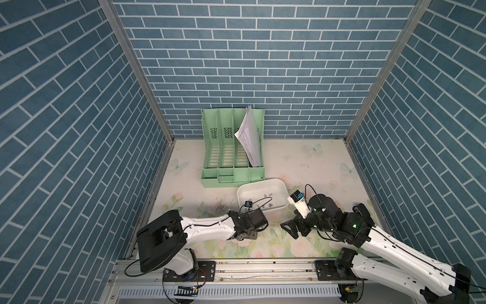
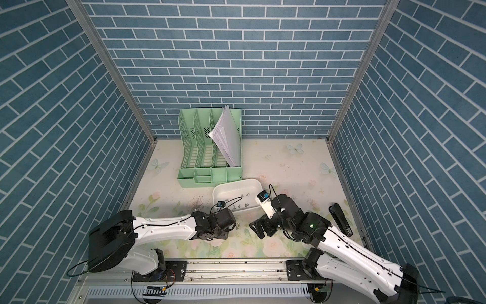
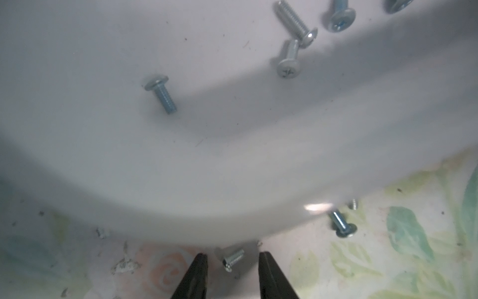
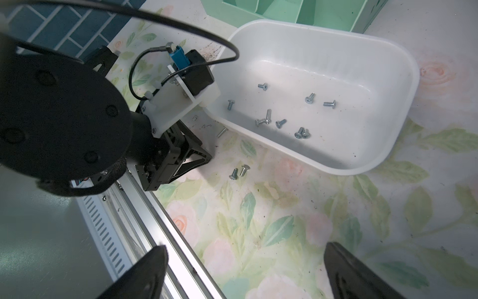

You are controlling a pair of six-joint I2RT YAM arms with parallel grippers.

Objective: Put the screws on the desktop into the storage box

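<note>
The white storage box [image 4: 368,124] holds several screws [image 4: 309,98] on its floor. My left gripper is open, low over the desktop just outside the box's near wall, with a small screw [image 3: 234,256] on the desk between its fingertips, not visibly gripped. A dark-headed screw [image 3: 343,224] and a partly hidden one lie to the right of it, by the box. In the right wrist view, a pair of screws [image 4: 239,172] lies on the desk. My right gripper stands open, to the right of these, with nothing between its blurred fingers.
A green file organiser [image 1: 217,172] with papers stands at the back left, behind the box. The back right of the desktop is clear. The desk's front edge with a metal rail [image 4: 164,221] runs below both arms. Brick-patterned walls enclose the sides and back.
</note>
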